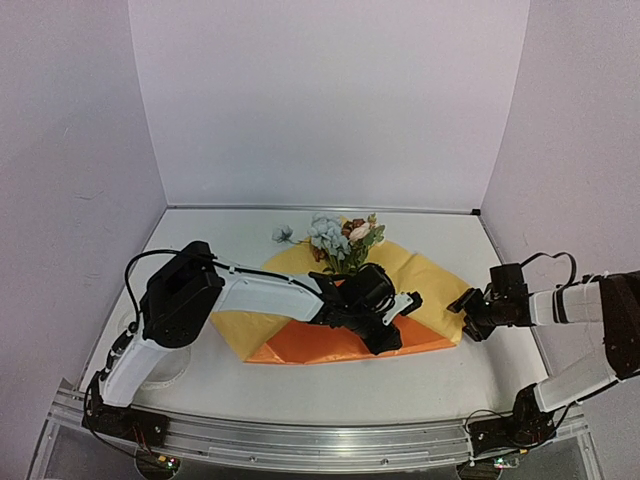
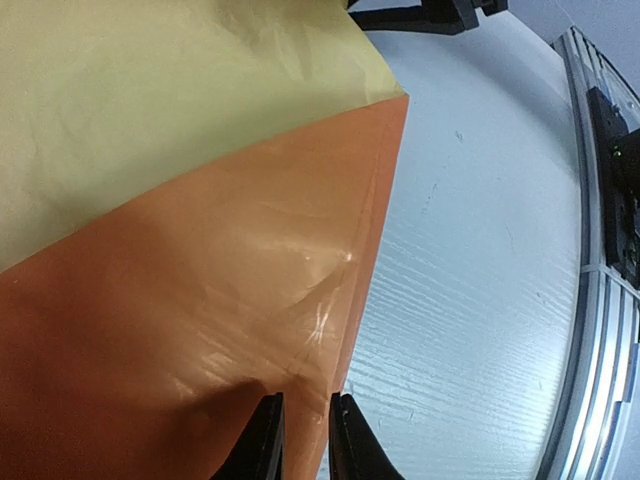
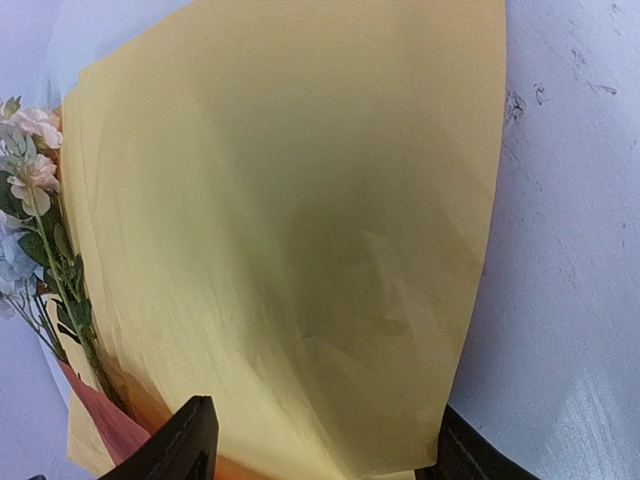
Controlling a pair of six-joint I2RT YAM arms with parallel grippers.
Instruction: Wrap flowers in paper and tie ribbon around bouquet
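The fake flowers lie at the back of the yellow wrapping paper. An orange fold covers the paper's front and, in the right wrist view, the lower ends of the green stems. My left gripper hovers over the orange fold, its fingers a narrow gap apart, with the fold's front edge showing between and beyond them. At the right corner of the paper, my right gripper is wide open. The yellow corner spreads between its fingers, and its right fingertip sits against the paper's edge.
A coil of pale, translucent ribbon lies on the left of the white table, partly hidden by the left arm. Bare table runs along the front up to the metal rail. Walls stand close on both sides.
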